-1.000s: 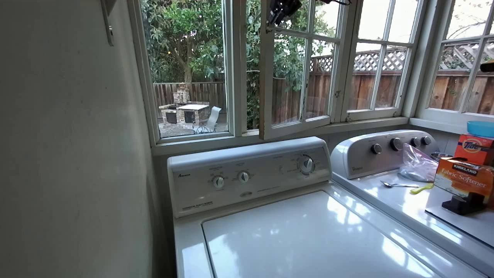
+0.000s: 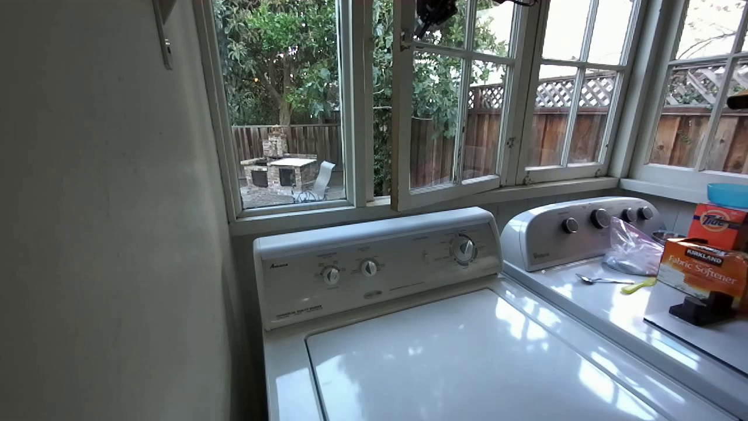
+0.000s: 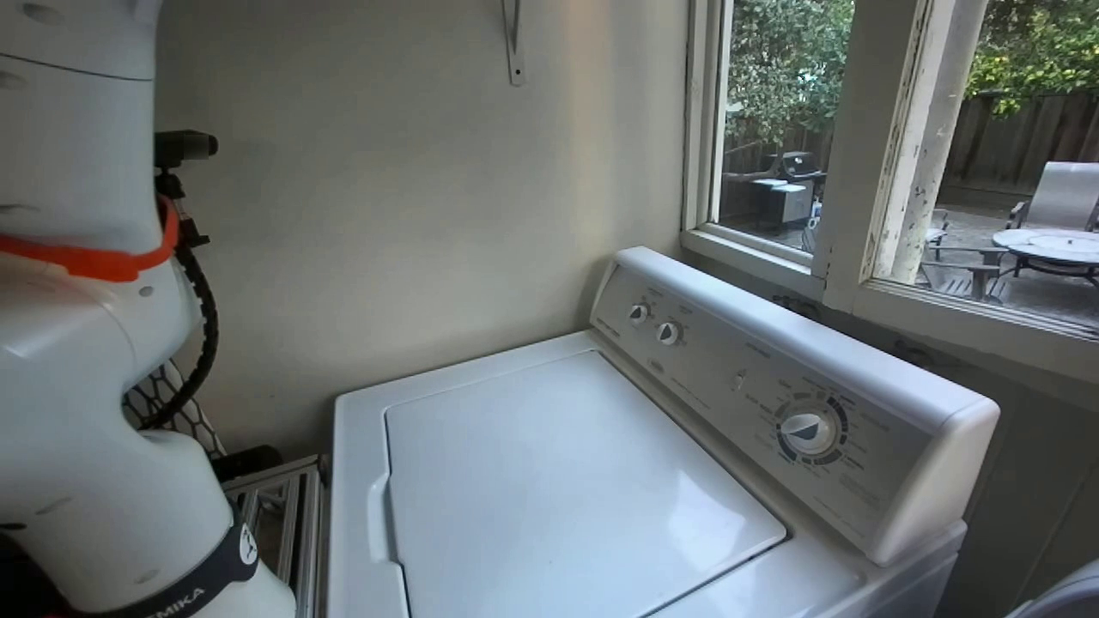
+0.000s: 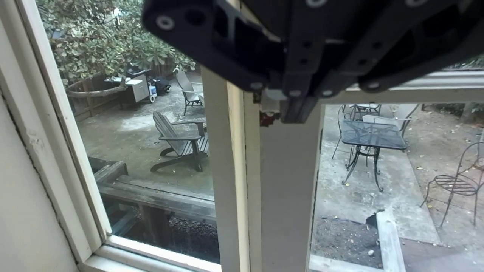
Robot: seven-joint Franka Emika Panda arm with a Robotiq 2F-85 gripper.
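My gripper is shut in the wrist view, its two fingertips pressed together with nothing between them. It sits in front of the pale window stile (image 4: 288, 195). Just left of the fingertips, a bit of the small painted latch (image 4: 270, 107) shows, with chipped red paint (image 4: 268, 118) under it. The dark fingers cover most of the latch, which lies outside them. In exterior view 1 the gripper (image 2: 422, 34) hangs at the top, by the upper left part of the swung-out window sash (image 2: 401, 126). Exterior view 2 shows the arm (image 3: 82, 340) at left, without the gripper.
Below the windows stands a white washer (image 2: 421, 351) with a raised control panel (image 2: 378, 263). A second machine (image 2: 582, 231) at right carries a fabric softener box (image 2: 701, 270), a plastic bag (image 2: 631, 247) and a spoon (image 2: 603, 280). A bare wall (image 3: 412, 206) bounds the left.
In exterior view 1 the gripper has risen slightly. The fingers of my gripper closed next to the small painted latch on the window without catching it.
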